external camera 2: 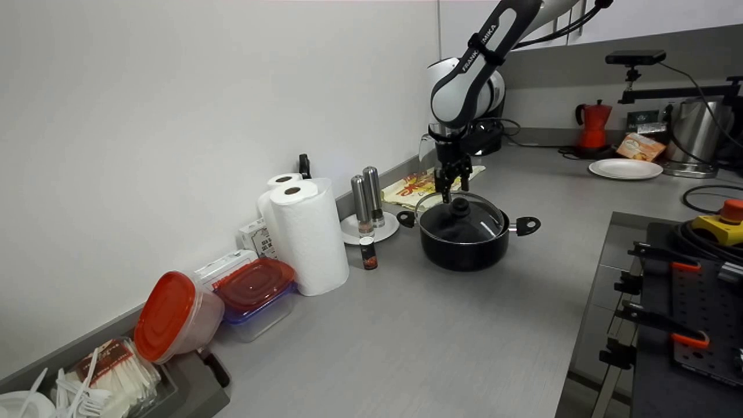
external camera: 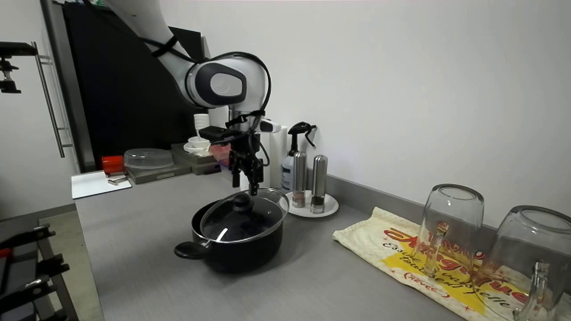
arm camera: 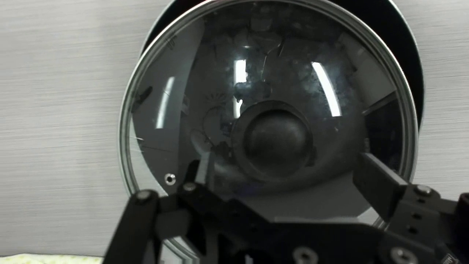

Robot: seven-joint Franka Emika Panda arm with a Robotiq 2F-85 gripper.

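A black pot (external camera: 243, 259) stands on the grey counter. Its glass lid (external camera: 267, 214) rests off-centre on top, leaving a dark gap along one side of the rim. The lid's round black knob (arm camera: 277, 143) is near the middle of the wrist view. My gripper is open above the lid, its two fingers wide apart and nothing between them. In the wrist view the fingertips lie lower in the picture, to either side of the knob. From the side, the gripper (external camera 2: 453, 191) hangs just above the lid, close to the knob (external camera 2: 460, 206).
Two steel grinders (external camera: 319, 184) stand on a white plate (external camera: 327, 208) close behind the pot. Paper towel rolls (external camera 2: 310, 237) and a small spice jar (external camera 2: 367, 253) are nearby. Upturned glass mugs (external camera: 452, 230) sit on a printed cloth (external camera: 382, 238). The counter's front is clear.
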